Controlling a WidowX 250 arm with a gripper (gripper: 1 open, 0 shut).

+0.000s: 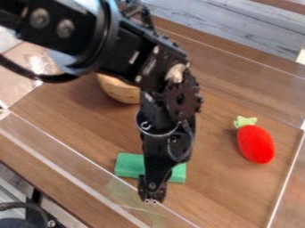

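Note:
My black gripper [155, 189] hangs low at the centre, its fingertips over the front of a green rectangular block [128, 165] that lies on the wooden tabletop. The arm hides the middle of the block. The view of the fingers is end-on and dark, with the gap between them hard to make out; nothing is seen lifted by them.
A red plush strawberry [255, 143] with a pale green top lies to the right. A wooden bowl [117, 90] at the back is mostly hidden by the arm. Clear strips edge the tabletop; bare tabletop lies at the back right.

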